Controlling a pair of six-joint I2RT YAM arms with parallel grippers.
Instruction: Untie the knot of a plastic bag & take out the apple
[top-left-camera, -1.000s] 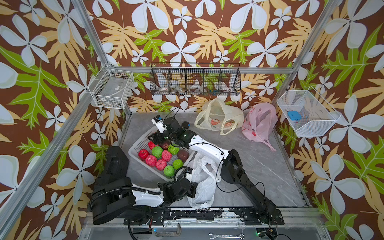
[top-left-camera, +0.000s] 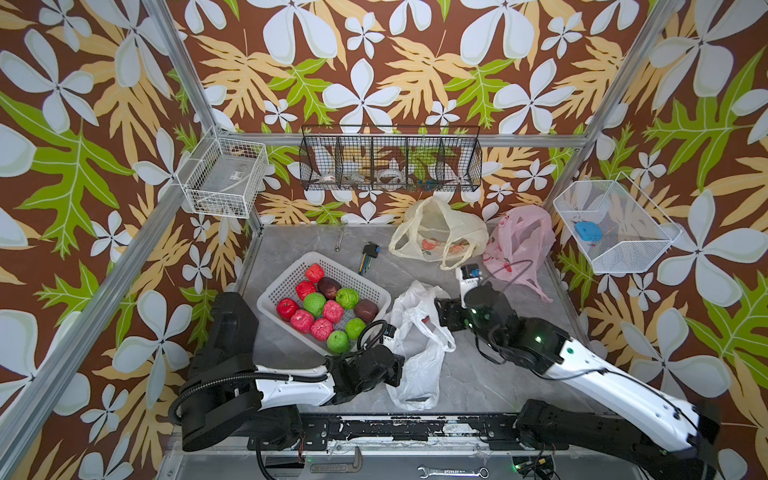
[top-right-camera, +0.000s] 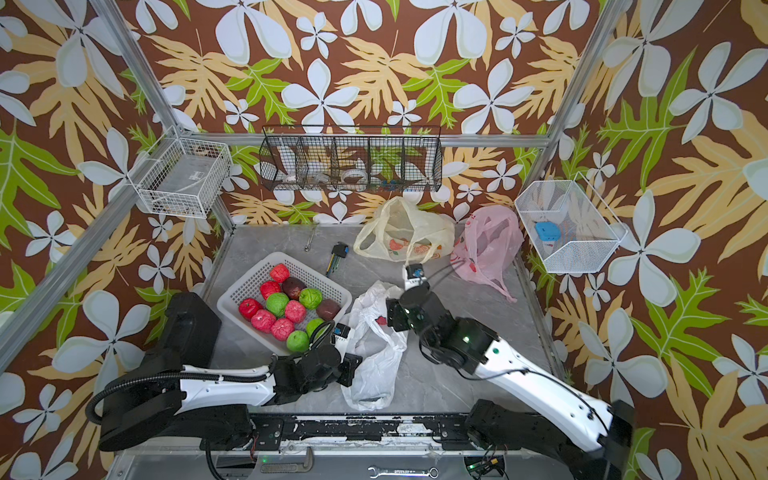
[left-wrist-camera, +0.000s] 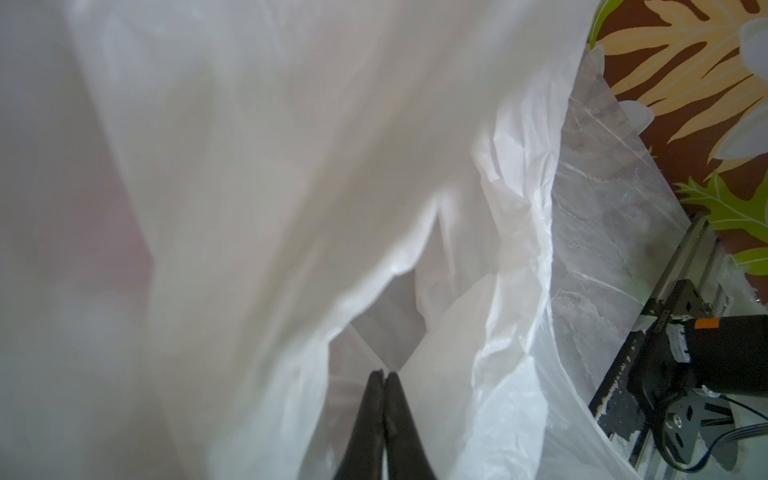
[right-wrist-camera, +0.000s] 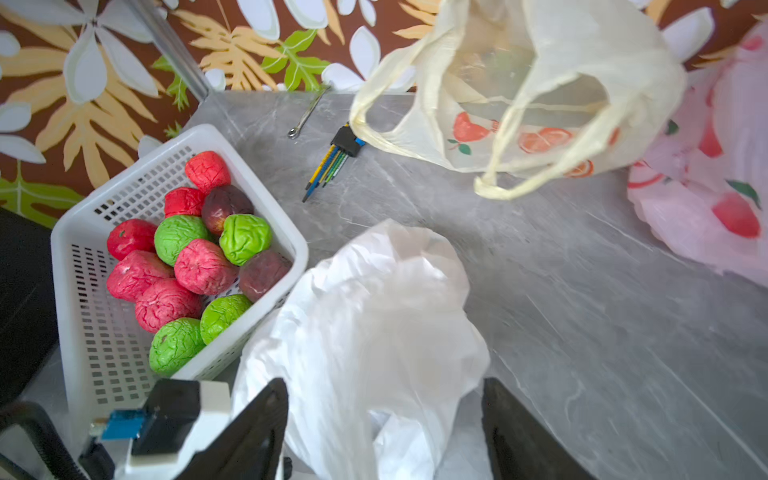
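The white plastic bag (top-left-camera: 420, 368) lies crumpled on the table, its handle loops loose, with a bit of red showing within. My left gripper is shut among the bag's folds; whether film is between its fingers is unclear. My right gripper hangs open over the upper part of the bag. The white basket (right-wrist-camera: 80, 264) beside the bag holds several red, green and dark round fruits (right-wrist-camera: 204, 268).
A cream bag (top-right-camera: 404, 228) and pink bag (top-right-camera: 488, 248) lie at the back right. Small tools (top-right-camera: 336, 257) lie behind the basket. Bare table (right-wrist-camera: 608, 336) is right of the white bag. Wire baskets hang on the frame.
My right arm has swung from over the fruit basket rightward and toward the front, to above the white bag. The left arm has shifted slightly right, the bag moving with it.
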